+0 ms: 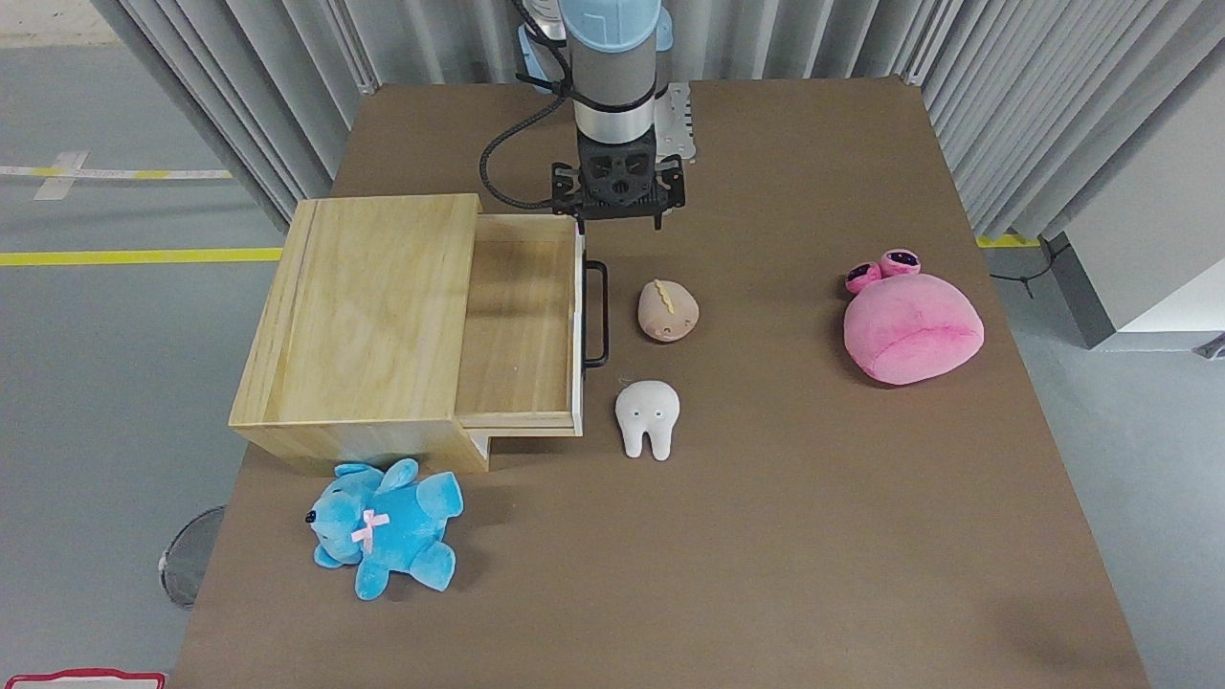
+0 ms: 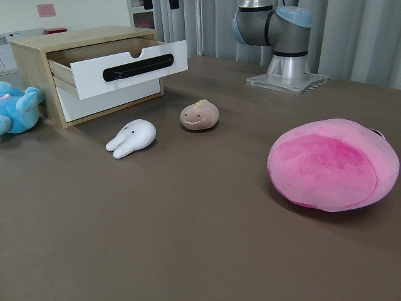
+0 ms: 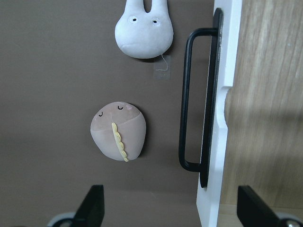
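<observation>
My gripper is open, high over the drawer front at the cabinet's back end, with nothing between its fingers. The wooden cabinet (image 1: 350, 310) has its drawer (image 1: 517, 322) pulled out and empty, its white front carrying a black handle (image 3: 185, 99). Beside it on the table lie a beige round plush (image 1: 668, 311) with a yellow stripe and a white two-pronged plush (image 1: 646, 408).
A blue bear (image 1: 396, 528) lies by the cabinet's near end. A large pink plush (image 1: 913, 333) sits at the right. The front and right of the brown table (image 1: 804, 551) have free room.
</observation>
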